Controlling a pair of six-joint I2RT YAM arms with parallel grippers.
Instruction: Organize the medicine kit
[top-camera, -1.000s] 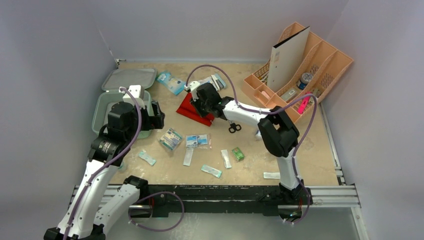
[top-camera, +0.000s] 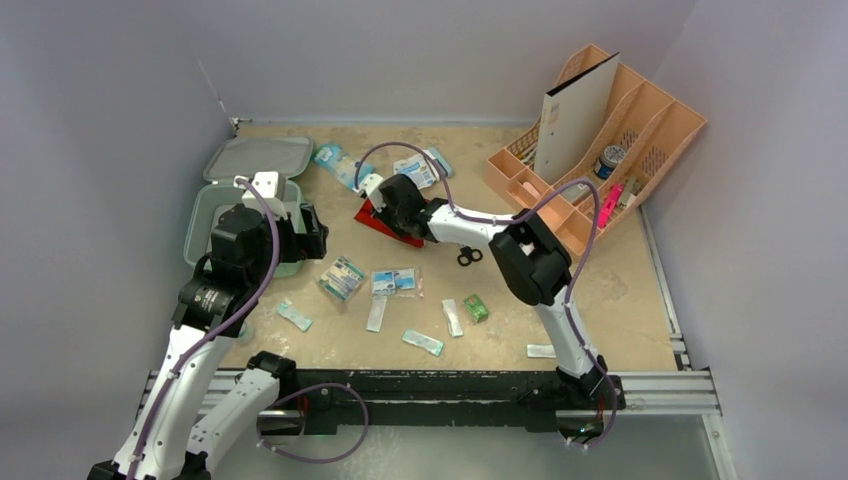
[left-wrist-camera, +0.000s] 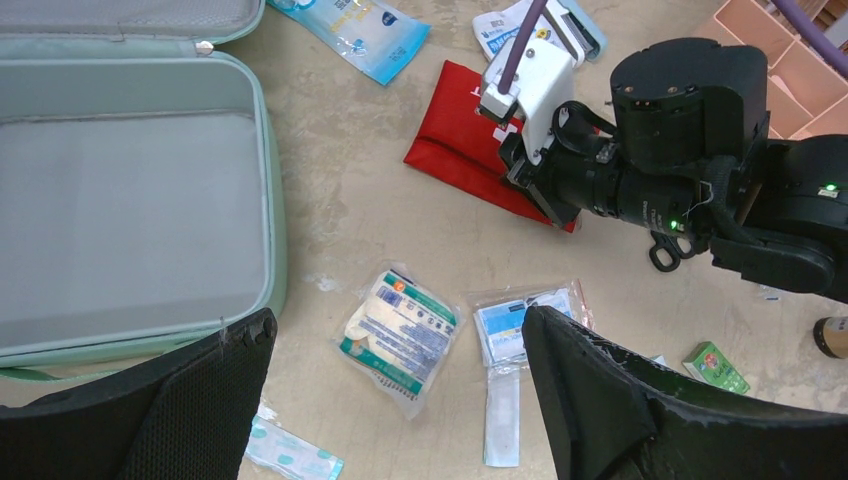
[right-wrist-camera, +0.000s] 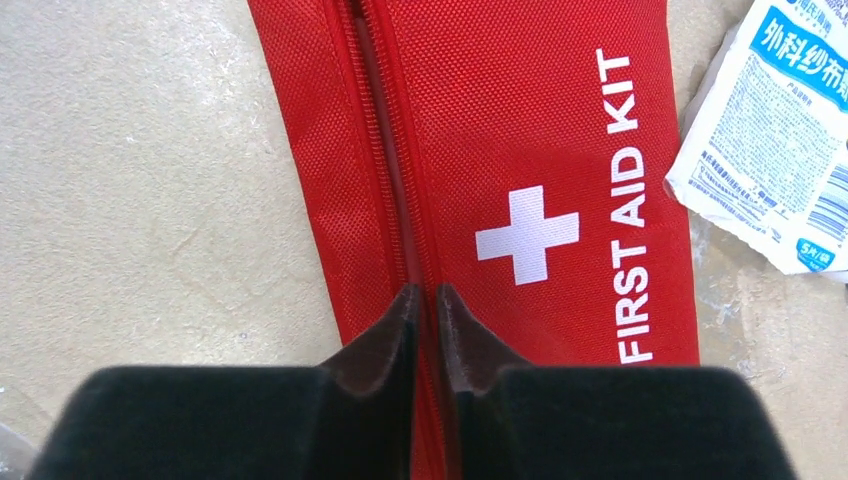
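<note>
A red first aid pouch (right-wrist-camera: 540, 130) with a white cross lies flat on the table, its zipper (right-wrist-camera: 395, 190) running lengthwise. Directly over that zipper, my right gripper points down with its fingertips a narrow gap apart. Red zipper edge shows between and behind them; whether they touch it is not clear. My left gripper is wide open and empty, beside the pale green case (left-wrist-camera: 262, 170), whose visible inside is bare. Toward the front lie a bagged dressing (left-wrist-camera: 400, 335), a blue-and-white packet (left-wrist-camera: 510, 325) and a small green box (left-wrist-camera: 715, 368).
At the back lie a blue pack (top-camera: 342, 164) and a gauze packet (right-wrist-camera: 770, 150). Black scissors (top-camera: 469, 256) rest right of the pouch. An orange organizer (top-camera: 690, 125) fills the back right. Several flat sachets lie in front; the right-front table is mostly clear.
In the top view my right gripper has moved left over the red pouch, its forearm swinging left too. My left arm is almost unchanged, and the loose items stay put.
</note>
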